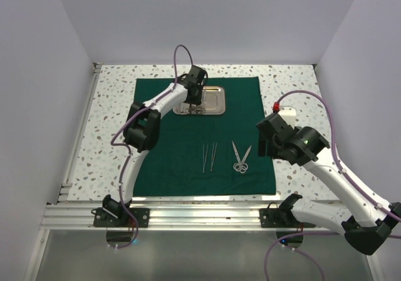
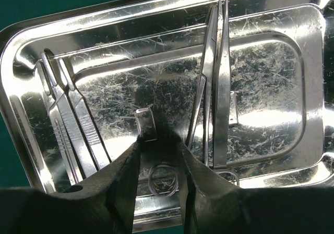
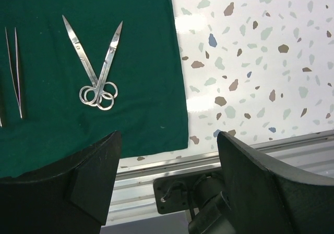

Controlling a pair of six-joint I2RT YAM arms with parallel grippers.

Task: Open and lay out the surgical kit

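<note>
The metal tray (image 1: 216, 107) lies at the back of the green cloth. My left gripper hovers over it, fingers a little apart and nothing held between them. Below its fingertips shows a ring handle (image 2: 163, 193) of a scissor-like instrument (image 2: 208, 72). Tweezers (image 2: 222, 93) lie alongside that instrument, and several slim scalpel handles (image 2: 73, 124) rest at the tray's left end. Two pairs of scissors (image 3: 99, 83) and two tweezers (image 1: 213, 157) are laid on the front of the cloth. My right gripper is open and empty, above the cloth's right edge.
The green cloth (image 1: 169, 168) has free room at its front left and in the middle. Speckled table (image 1: 291, 81) shows around it, with a metal rail (image 1: 200, 213) along the front. The left arm reaches across the cloth's left side.
</note>
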